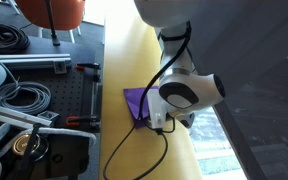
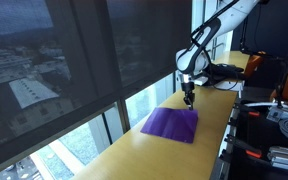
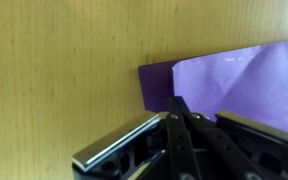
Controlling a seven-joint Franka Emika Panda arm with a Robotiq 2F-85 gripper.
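Note:
A purple folder (image 2: 170, 124) lies on the wooden table, mostly flat. My gripper (image 2: 188, 104) is low at the folder's far side, its fingers shut. In the wrist view, the fingertips (image 3: 174, 104) meet the edge of a lighter purple layer of the folder, with a darker purple strip showing to its left. Whether a thin edge is pinched between the fingers cannot be told. The arm covers much of the folder in exterior view 1, where a purple part (image 1: 134, 101) shows to its left.
Bare wooden table (image 2: 104, 165) lies in front of the folder. A window with a dark blind (image 2: 54, 75) runs along one side. On the other side stands a black cart (image 1: 72, 95) with coiled cables (image 1: 24, 97) and tools. A loose cable hangs from my arm.

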